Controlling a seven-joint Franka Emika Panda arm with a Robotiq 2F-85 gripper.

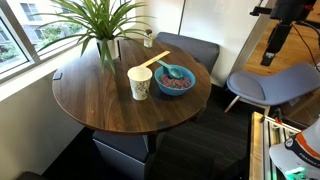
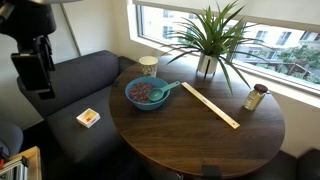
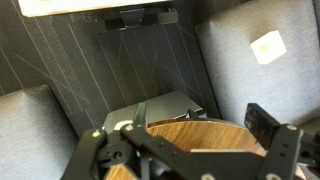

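A round dark wood table (image 1: 90,95) carries a blue bowl (image 1: 176,86) holding small multicoloured pieces. Across the bowl lies a teal spoon (image 2: 163,90), its handle over the rim. Beside the bowl stands a patterned paper cup (image 1: 140,82). A flat, light wooden strip (image 2: 210,105) rests on the tabletop, and a small lidded jar (image 2: 256,97) stands near the edge by the window. My gripper hangs high and off to the side of the table; in the wrist view its fingers are spread wide with nothing between them.
A potted plant (image 1: 104,40) with long leaves stands on the table by the window. Grey chairs (image 1: 272,88) surround the table; a small white-and-orange box (image 2: 88,118) sits on one seat. Dark floor (image 3: 110,60) lies below the gripper.
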